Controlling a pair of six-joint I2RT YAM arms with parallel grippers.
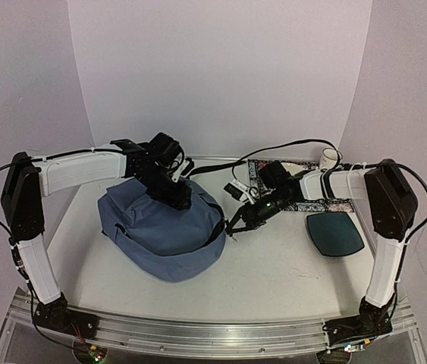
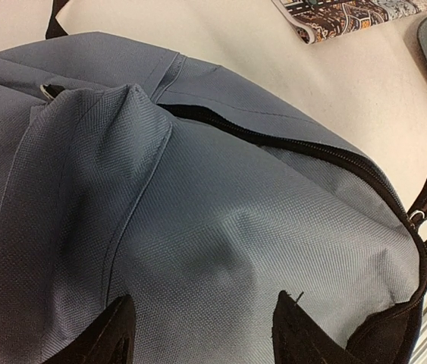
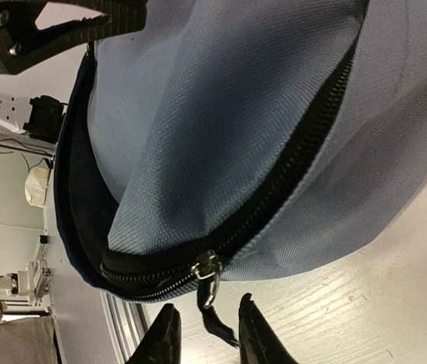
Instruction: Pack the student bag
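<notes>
The blue-grey bag (image 1: 160, 235) lies on the left half of the table, its front panel (image 2: 221, 197) creased and its long zipper (image 3: 296, 167) running round the edge. My left gripper hangs open over the fabric, nothing between its fingers. My right gripper is at the bag's right corner, fingers apart on either side of the zipper pull (image 3: 207, 288) and its dark cord; I cannot tell whether they touch it.
A patterned item (image 1: 327, 205) lies at the back right, with a white mug (image 1: 329, 158) on its back right corner and a dark green pad (image 1: 334, 231) in front. The table's front middle is clear.
</notes>
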